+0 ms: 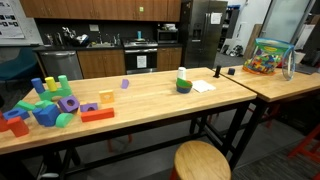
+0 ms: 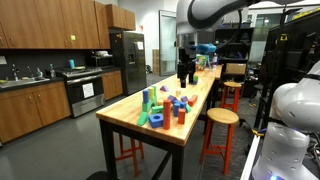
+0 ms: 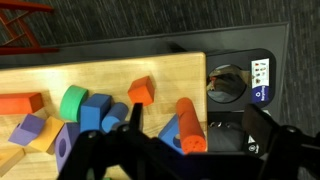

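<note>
Open and empty, my gripper points down over the block end of the wooden table (image 3: 165, 72); in exterior view 2 the gripper (image 2: 187, 72) hangs above the blocks. Between its spread fingers in the wrist view is a red-orange cylinder (image 3: 187, 118), seen from above. A small orange-red block (image 3: 141, 90) sits up and left of it. Further left are a blue block (image 3: 95, 111), a green arch (image 3: 72, 103), a purple piece (image 3: 66, 145) and a red bar (image 3: 20, 103). Exterior view 1 does not show the gripper.
A green bowl (image 1: 184, 86) stands mid-table in front of a white cup-like object (image 1: 182, 73). A white sheet (image 1: 203, 86) lies to their right. On the adjoining table is a container of colourful items (image 1: 268, 56). A wooden stool (image 1: 202, 160) stands in front. Mid-table is mostly clear.
</note>
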